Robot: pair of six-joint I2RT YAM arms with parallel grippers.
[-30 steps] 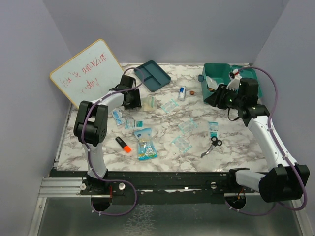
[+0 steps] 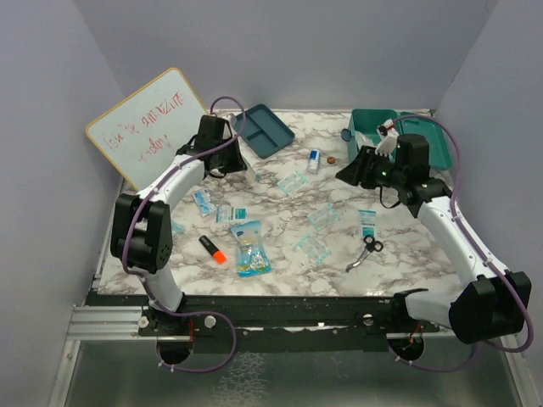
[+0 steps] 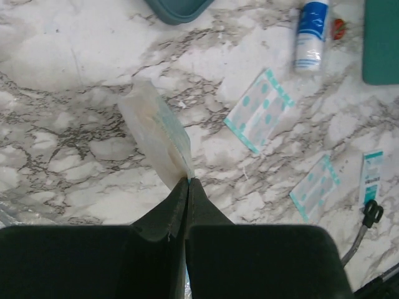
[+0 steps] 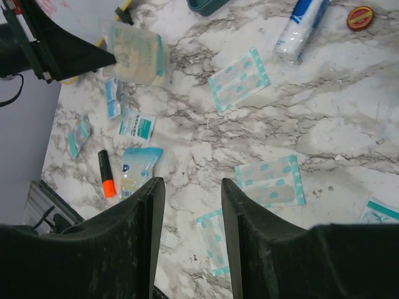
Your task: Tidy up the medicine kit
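Observation:
A clear packet of cream-coloured gloves (image 3: 156,128) hangs above the marble table, pinched at one edge by my left gripper, which is shut on it. In the right wrist view the same packet (image 4: 138,57) is off the table, left of the dotted white packets. My right gripper is open and empty over the table, left of the green box (image 2: 363,123). A blue-white bottle (image 4: 302,28) lies beside a small red-brown cap (image 4: 360,18). The green lid tray (image 2: 264,131) lies at the back.
Flat dotted packets (image 2: 293,183), scissors (image 2: 366,253) and a teal-white packet (image 2: 367,222) lie centre and right. At left are a marker (image 2: 212,249), a blue pouch (image 2: 251,248) and smaller packets (image 2: 204,202). A whiteboard (image 2: 151,127) leans behind the left arm.
My left gripper, open a second ago, has shut on the glove packet and lifted it off the table, tilting it. The right gripper, still open, has moved a little left.

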